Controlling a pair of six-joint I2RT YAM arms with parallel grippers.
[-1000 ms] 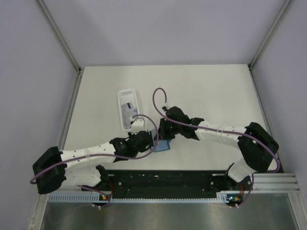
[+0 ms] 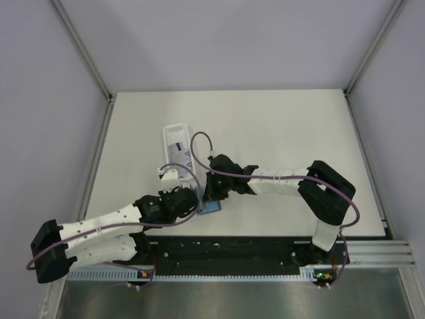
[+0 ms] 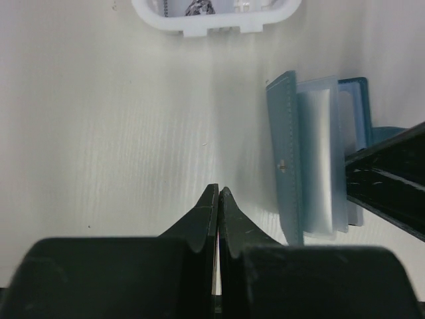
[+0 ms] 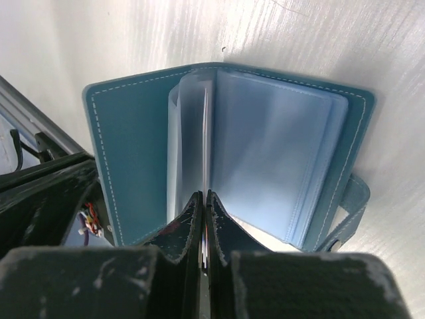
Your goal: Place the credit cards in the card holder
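The blue card holder lies on the table at front centre, mostly under my two grippers. In the right wrist view the holder stands spread open, with clear sleeves between its blue covers. My right gripper is shut on the edge of one thin card, which runs edge-on into its fingertips. In the left wrist view, my left gripper is shut, with nothing visible between its fingers, to the left of the holder's raised cover. Cards lie in the white tray.
The tray's near rim shows beyond the left gripper. The right gripper's dark body reaches in close beside the holder. Wide bare table lies to the right and behind.
Both arms have moved left and slightly toward the front. The card holder has slid left along with the right gripper. The tray has stayed in place.
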